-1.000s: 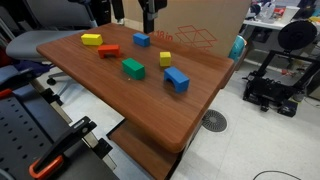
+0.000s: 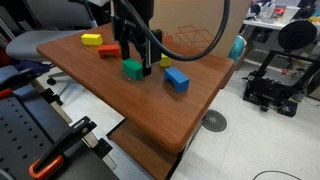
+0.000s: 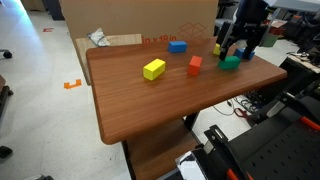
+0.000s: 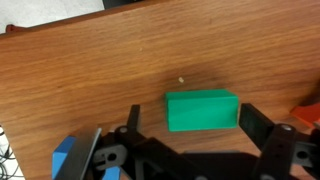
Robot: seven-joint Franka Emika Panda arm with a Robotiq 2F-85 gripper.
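Note:
A green block lies on the wooden table, and my gripper has its fingers down around it. Seen from the wrist, the green block sits between the two dark fingers of the open gripper, close to the right finger and with a gap to the left one. In the other exterior view the green block is under the gripper near the table's right end. Whether the right finger touches it, I cannot tell.
A blue block lies just right of the gripper. Red and yellow blocks lie to its left, and a small yellow block is behind. Bare table stretches out on the far side from the arm.
The gripper has come down from above the table to the green block, its fingers now on either side. The blocks have stayed in place.

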